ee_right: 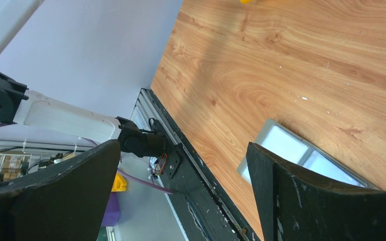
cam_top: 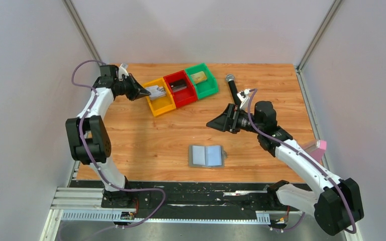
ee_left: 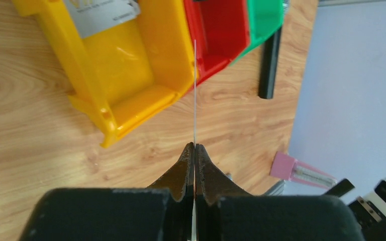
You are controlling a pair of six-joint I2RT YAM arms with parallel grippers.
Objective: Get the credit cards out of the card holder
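Observation:
My left gripper is shut on a thin card (ee_left: 195,90), seen edge-on in the left wrist view. From above, that gripper (cam_top: 148,93) reaches over the left rim of the yellow bin (cam_top: 166,105). A white card (ee_left: 103,20) lies inside the bin. The open grey card holder (cam_top: 206,164) lies flat on the table, two pale panels facing up; whether any card is in it, I cannot tell. Wide apart and empty, the fingers of my right gripper are above the table, up from the holder in the top view.
A red bin (cam_top: 185,99) with a dark item and a green bin (cam_top: 208,88) with a yellowish one adjoin the yellow bin. A black microphone (cam_top: 232,90) lies to their right. A pink object (cam_top: 315,149) stands at the right edge. The table's middle left is clear.

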